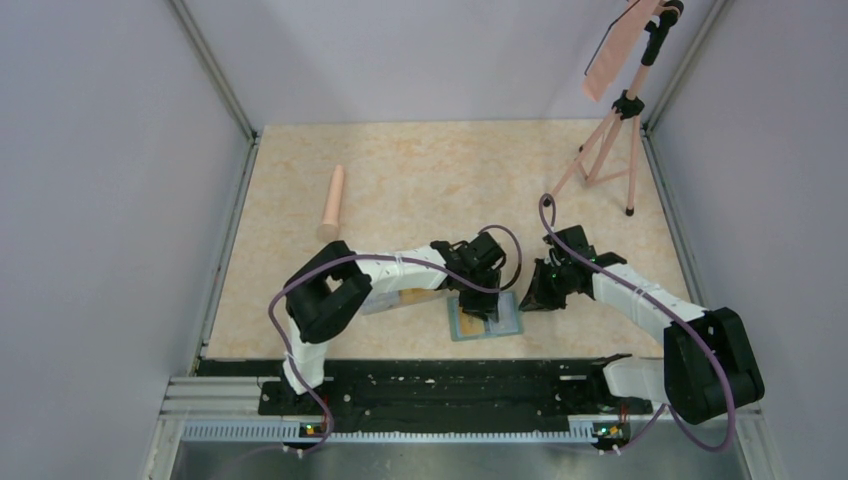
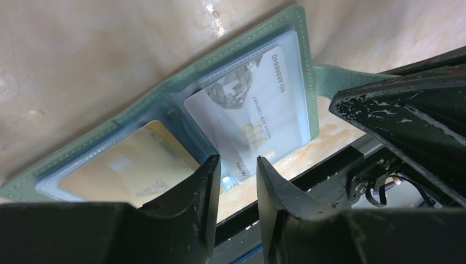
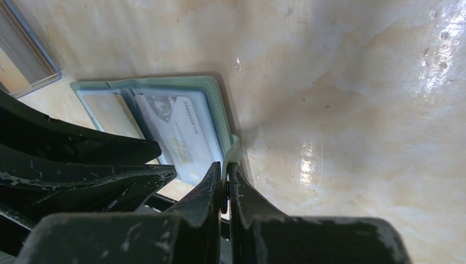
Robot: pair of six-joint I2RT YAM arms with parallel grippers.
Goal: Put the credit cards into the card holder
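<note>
The green card holder (image 2: 159,91) lies open, its two clear pockets facing up. A silver-white card (image 2: 261,110) with a diamond print sits in the right pocket; its left edge is beside the pocket's inner opening. In the other pocket rests a gold card (image 2: 129,162). Low over the holder, my left gripper is slightly open, with nothing between its fingers; its tips point at the silver card's lower left edge. My right gripper is shut on the green tab at the holder's right side.
A clear box (image 3: 33,60) with card-like contents stands left of the holder, partly under my left arm. A pinkish cylinder (image 1: 333,205) lies far left, and a tripod (image 1: 612,140) stands at the back right. The table's (image 1: 440,175) back middle is clear.
</note>
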